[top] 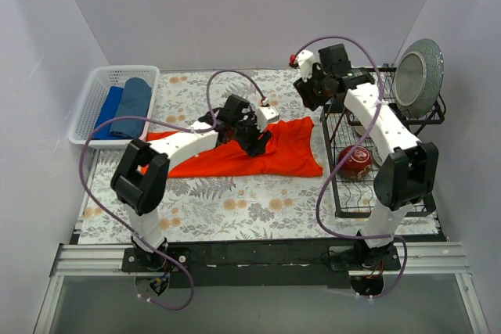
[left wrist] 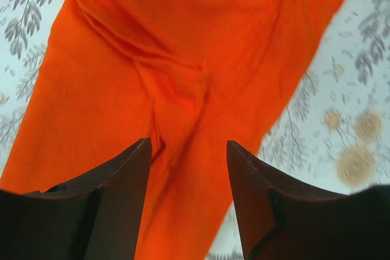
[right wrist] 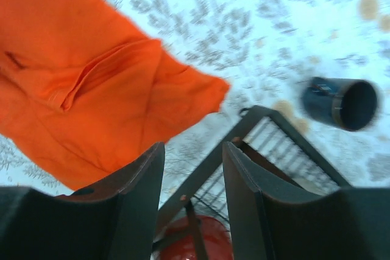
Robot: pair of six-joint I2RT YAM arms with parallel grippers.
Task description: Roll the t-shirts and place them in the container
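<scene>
An orange t-shirt (top: pixel 290 150) lies spread across the flowered table, with folds near its middle and right part (left wrist: pixel 170 101). My left gripper (top: pixel 254 146) hangs over that right-middle part; in the left wrist view its fingers stand part open above the cloth, nothing visible between them. My right gripper (top: pixel 309 95) is open, raised at the back right beside the wire rack, off the shirt's right end, which shows in the right wrist view (right wrist: pixel 109 108).
A white basket (top: pixel 82 123) with blue and grey-blue folded cloths stands at the left. The wire rack (top: pixel 340 201) holds plates and a red bowl (top: pixel 356 160). A dark mug (right wrist: pixel 323 101) lies near the rack. The table's front is clear.
</scene>
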